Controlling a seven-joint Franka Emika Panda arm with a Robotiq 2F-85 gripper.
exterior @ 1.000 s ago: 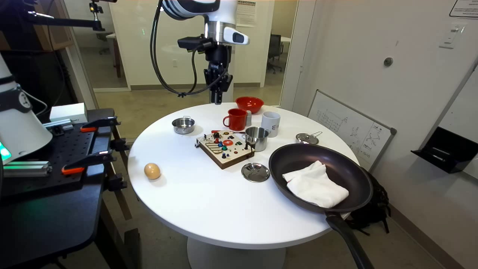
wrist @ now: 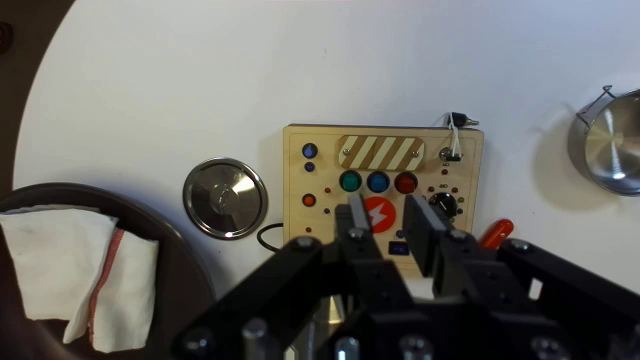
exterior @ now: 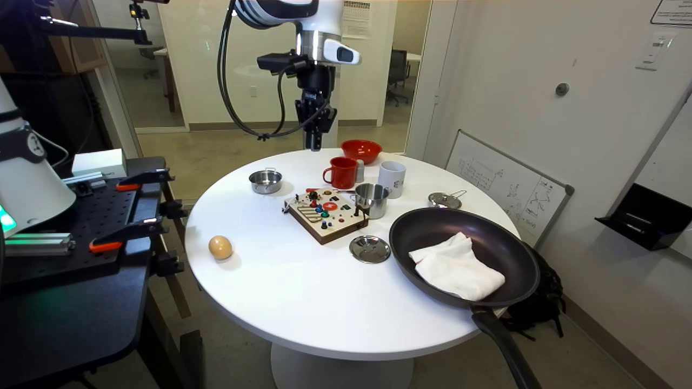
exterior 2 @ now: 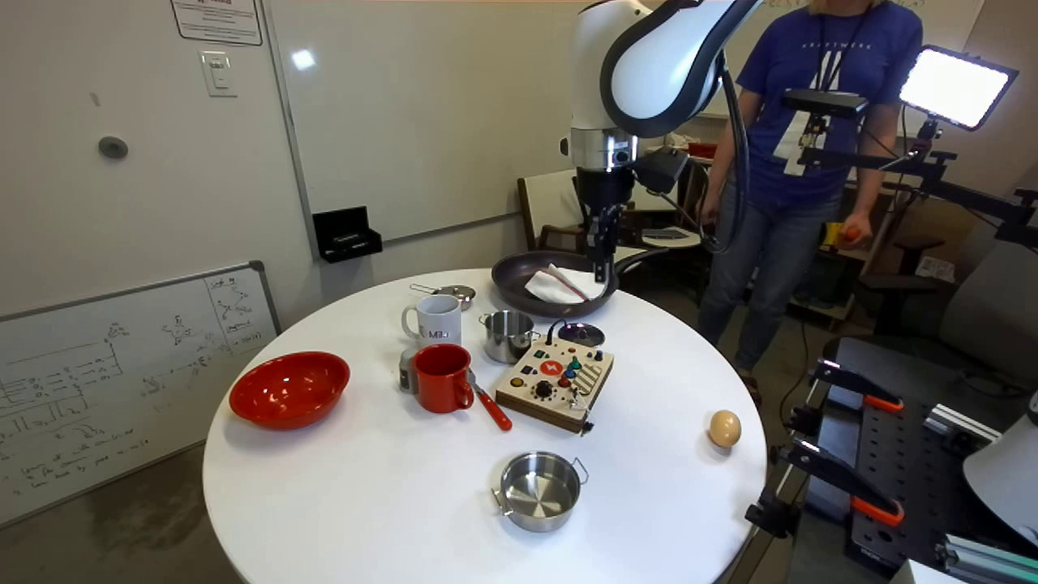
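Observation:
High above the white round table point(exterior: 279, 292) hangs my gripper, open and empty, its fingers pointing down. Beneath it in the wrist view lies a wooden switch board point(wrist: 300, 228) with coloured buttons, partly hidden by the fingers. A black frying pan point(exterior: 512, 272) holds a folded white cloth point(exterior: 460, 269). A steel lid point(wrist: 225, 198) lies flat between pan and board. Beside the board stand a steel pot point(exterior 2: 508, 336), a red mug point(exterior 2: 443, 378) and a white mug point(exterior 2: 438, 319). A shallow steel pan point(exterior 2: 541, 491) and a brown egg-shaped object point(exterior 2: 725, 428) sit apart.
A red bowl point(exterior 2: 289, 389) stands by the table's edge. A red-handled utensil point(exterior 2: 493, 410) lies between red mug and board, near a small grey shaker point(exterior 2: 406, 371). Another lidded steel piece point(exterior: 445, 200) lies beyond the frying pan. The table beside the egg-shaped object is clear.

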